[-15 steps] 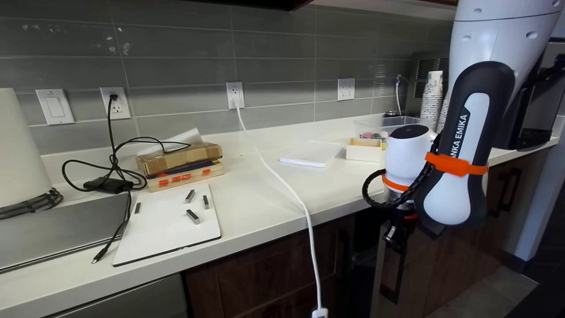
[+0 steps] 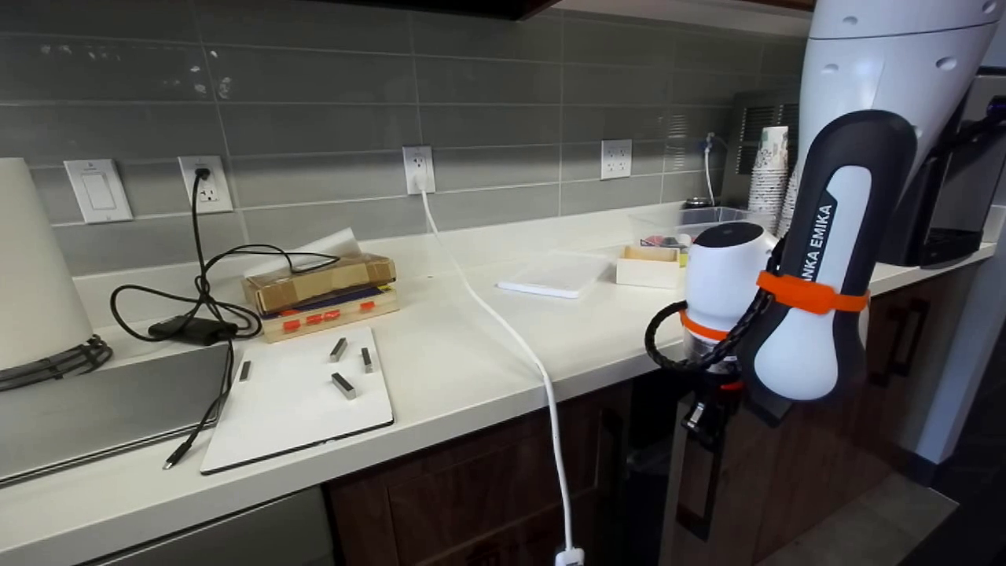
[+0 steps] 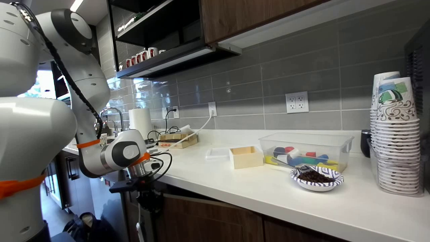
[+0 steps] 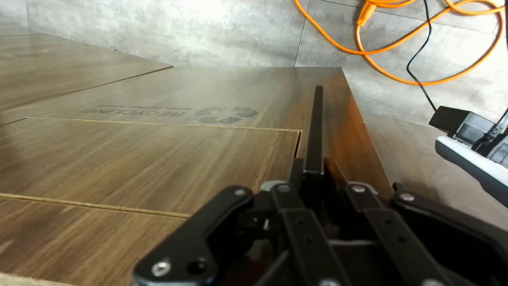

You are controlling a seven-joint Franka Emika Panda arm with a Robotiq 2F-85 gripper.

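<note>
A long black bar handle (image 4: pixel 314 128) runs up the wrist view, between the fingers of my gripper, which is shut on it. It belongs to a dark wood cabinet door (image 2: pixel 754 472) under the counter. That door stands partly open, with a dark gap beside it in exterior view 1. In exterior view 2 the door's top edge (image 3: pixel 209 201) slants out from under the countertop. The arm reaches down in front of the counter's edge. The finger pads' contact with the bar is partly hidden by the gripper's own links.
A white cable (image 2: pixel 554 424) hangs over the counter's front edge, left of the arm. On the floor lies an orange cord (image 4: pixel 381 50). The counter holds a patterned bowl (image 3: pixel 314 186), a clear bin (image 3: pixel 306 141) and a small wooden box (image 3: pixel 246 158).
</note>
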